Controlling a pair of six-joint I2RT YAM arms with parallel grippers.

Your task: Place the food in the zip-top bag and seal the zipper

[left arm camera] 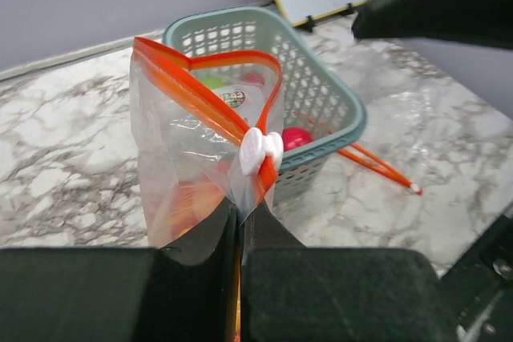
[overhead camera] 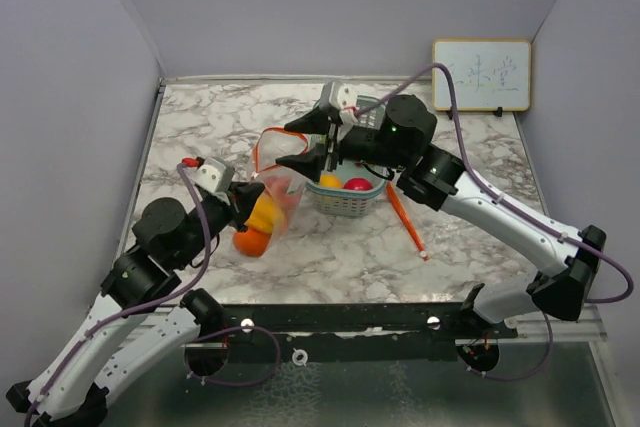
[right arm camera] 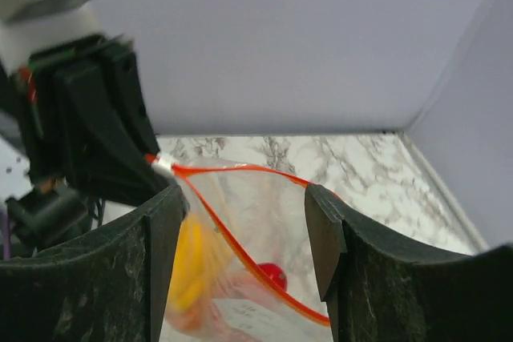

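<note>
A clear zip bag (overhead camera: pixel 281 162) with orange zipper and white slider (left arm camera: pixel 260 150) stands at the centre-left, yellow (overhead camera: pixel 263 214) and orange (overhead camera: pixel 251 241) food inside its lower part. My left gripper (overhead camera: pixel 245 202) is shut on the bag's edge beside the slider, the plastic pinched at its fingertips in the left wrist view. My right gripper (overhead camera: pixel 293 142) is open above the bag's mouth; in the right wrist view the zipper line (right arm camera: pixel 256 270) runs between and below its fingers.
A grey-green basket (overhead camera: pixel 342 202) with colourful food stands behind the bag. An orange-zipped spare bag (overhead camera: pixel 405 217) lies to its right. A whiteboard (overhead camera: pixel 481 75) stands at the back right.
</note>
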